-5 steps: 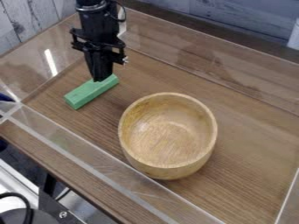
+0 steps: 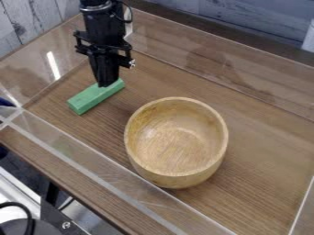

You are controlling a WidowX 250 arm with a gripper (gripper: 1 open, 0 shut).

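Observation:
My black gripper [image 2: 103, 65] hangs at the upper left over the wooden surface, shut, with nothing visible between its fingers. Just below it a green oblong block [image 2: 95, 96] lies flat, tilted diagonally. To the right of the block, a round tan bowl [image 2: 175, 143] stands empty.
Clear plastic edges or walls [image 2: 86, 170] run along the lower left, with dark cables beyond at the corner. The wooden surface [image 2: 252, 101] is bare to the right and behind the bowl.
The gripper has shifted very slightly; the block and bowl are where they were.

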